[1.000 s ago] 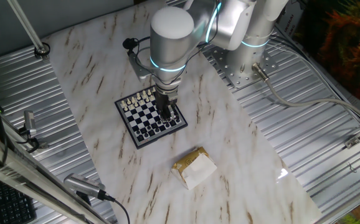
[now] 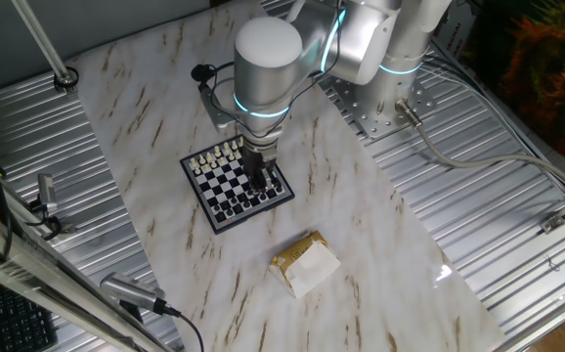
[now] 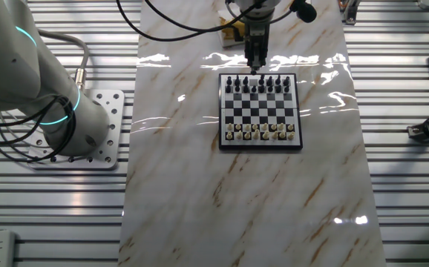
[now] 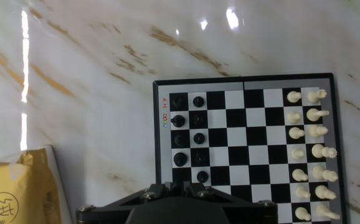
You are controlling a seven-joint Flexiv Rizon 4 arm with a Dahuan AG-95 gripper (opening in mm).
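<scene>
A small chessboard (image 3: 260, 111) lies flat on the marble table, with white pieces (image 4: 317, 132) along one side and black pieces (image 4: 180, 138) along the other. My gripper (image 3: 256, 65) points down at the black side's edge, its fingers close together. A small dark tip shows beneath them, and I cannot tell whether it is a chess piece or part of the fingers. In the wrist view the gripper covers part of the black rows, so whatever is between the fingers is hidden. From exterior view 1, the gripper (image 2: 256, 184) appears over the black pieces.
A gold and white packet (image 2: 307, 264) lies on the table beyond the board's black side. Bare marble table (image 3: 251, 208) surrounds the board. A camera on a stand (image 2: 134, 293) is beside the table edge, and the robot's base plate (image 2: 375, 108) is opposite.
Over the last second the arm has shifted very slightly to the left in exterior view 1. The board and packet have stayed put.
</scene>
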